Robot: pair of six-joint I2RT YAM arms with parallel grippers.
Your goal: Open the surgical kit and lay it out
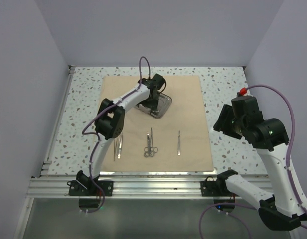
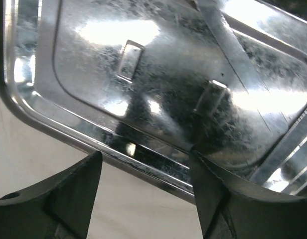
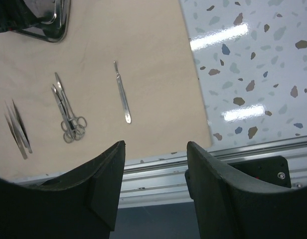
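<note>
The metal tray (image 1: 163, 108) sits at the back of the beige cloth, with my left gripper (image 1: 151, 102) over it; the left wrist view shows its fingers open above the tray's near rim, steel strips inside at the right. On the cloth lie scissors-like instruments (image 1: 150, 149), a scalpel handle (image 1: 179, 143) and tweezers (image 1: 119, 147), also seen in the right wrist view. My right gripper is over the table's right side, fingers apart with nothing visible between them.
The speckled tabletop (image 1: 226, 159) is clear around the cloth (image 1: 188, 99). A metal rail (image 1: 148, 184) runs along the front edge. Walls stand at the back and sides.
</note>
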